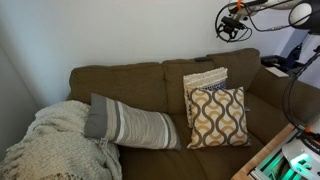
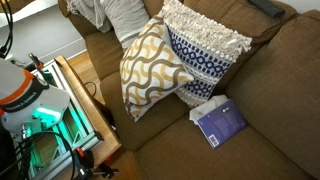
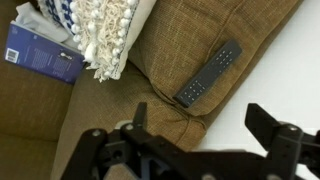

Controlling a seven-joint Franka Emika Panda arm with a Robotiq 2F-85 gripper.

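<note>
My gripper (image 1: 231, 29) is high up, above the sofa's back toward its right end, with its fingers open and nothing between them. From the wrist view, its two dark fingers (image 3: 138, 118) stand wide apart. A black remote (image 3: 208, 73) with pale buttons lies on top of the brown sofa back, beyond the fingertips and apart from them. The same remote (image 2: 265, 7) shows at the top edge of the second exterior view, where the gripper itself is out of sight.
A fringed blue-and-white pillow (image 2: 207, 45) leans on the sofa back behind a wavy-patterned pillow (image 2: 153, 70). A purple-blue book (image 2: 221, 122) lies on the seat. Farther left are a striped pillow (image 1: 140, 127) and a cream throw (image 1: 65, 145). The white wall (image 1: 120, 30) rises behind.
</note>
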